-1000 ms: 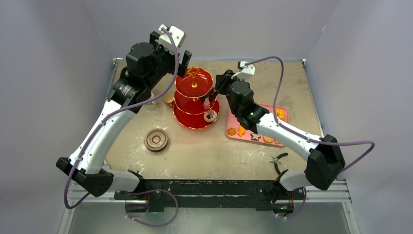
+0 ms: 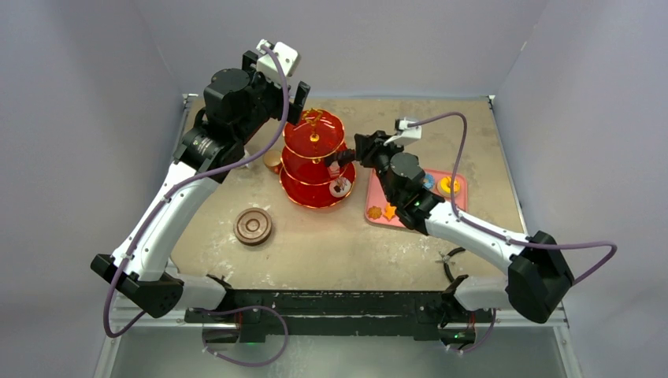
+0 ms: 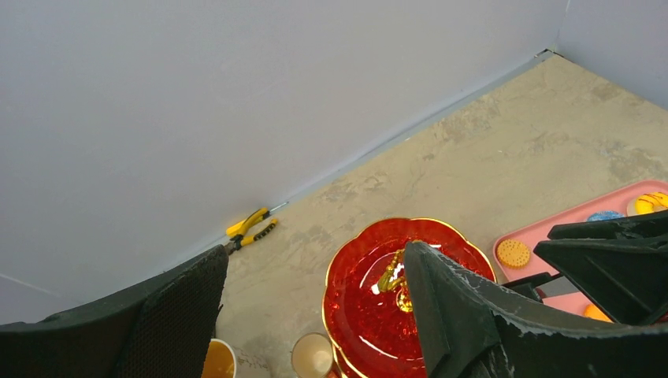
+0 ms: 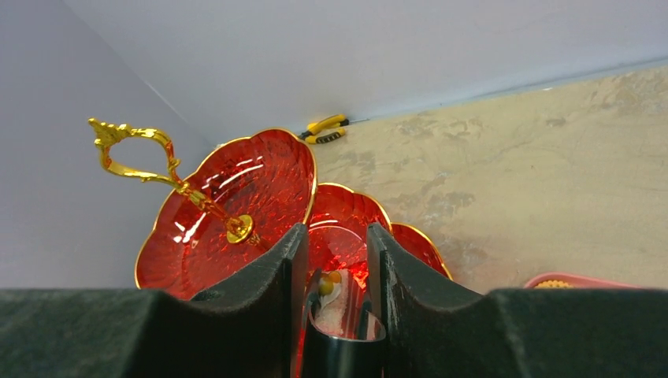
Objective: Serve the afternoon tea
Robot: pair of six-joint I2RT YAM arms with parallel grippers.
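A three-tier red stand with gold rims (image 2: 313,138) stands near the table's back middle. A pinkish-white cake piece (image 2: 334,170) lies on its middle tier and a donut (image 2: 340,187) on the bottom one. My right gripper is beside the stand's right side, closed around dark tongs (image 4: 344,350) whose tips reach over the middle tier. The cake piece (image 4: 331,303) shows between the tongs' arms; whether they touch it, I cannot tell. Up at the stand's back left, my left gripper is open and empty.
A pink tray (image 2: 376,193) of cookies and donuts lies right of the stand, partly under my right arm. Left of the stand is a cup (image 2: 272,161); in front, a round brown coaster (image 2: 253,226). Pliers (image 3: 250,228) lie by the back wall. The front middle is clear.
My right arm has shifted a little to the right and forward, and the tongs now point more level. The cake piece stays on the middle tier. The left arm is still.
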